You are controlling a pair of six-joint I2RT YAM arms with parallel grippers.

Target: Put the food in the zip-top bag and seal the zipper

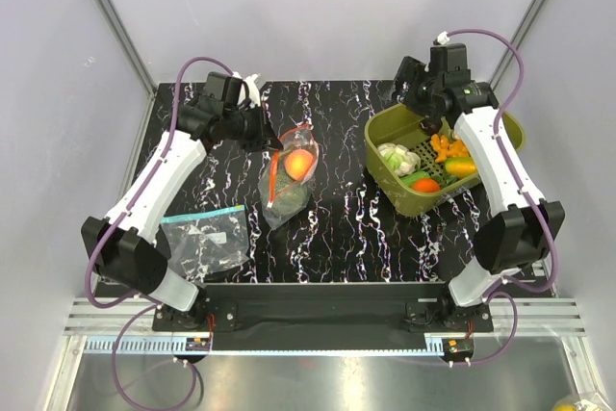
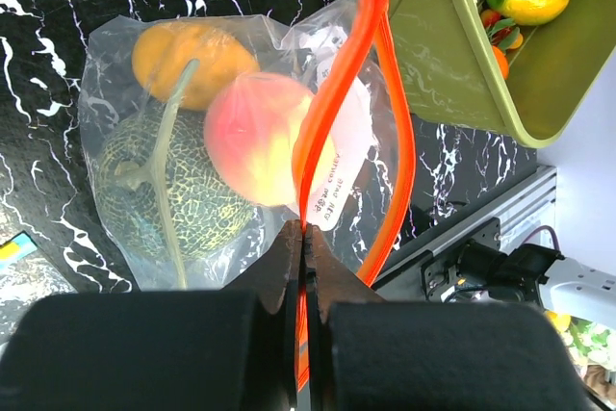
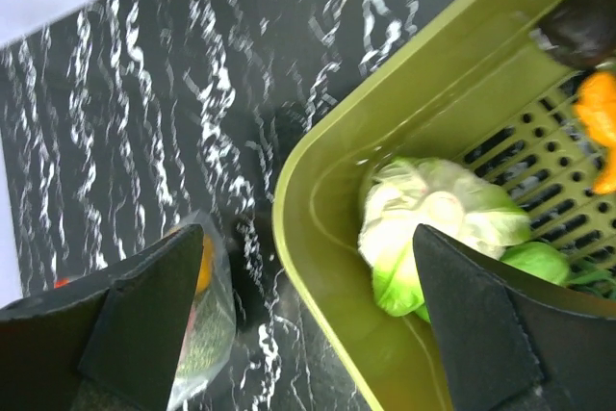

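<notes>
The clear zip top bag [image 1: 283, 201] with an orange zipper lies left of centre. Inside it the left wrist view shows a pink-yellow peach [image 2: 258, 140], an orange-yellow fruit [image 2: 188, 63] and a netted green melon [image 2: 168, 185]. My left gripper is shut on the orange zipper edge [image 2: 332, 103], and the bag's mouth gapes beside it. Over the olive bin [image 3: 322, 137], my right gripper hangs open with nothing between its fingers. Below it, a white-green cauliflower [image 3: 428, 214] sits in the bin.
More produce fills the bin, including an orange ginger-like piece [image 1: 448, 147], a yellow fruit [image 1: 460, 166] and an orange one [image 1: 425, 185]. A flat, empty bag with a blue zipper [image 1: 205, 241] lies at the front left. Bare marbled tabletop [image 1: 346, 228] separates bag and bin.
</notes>
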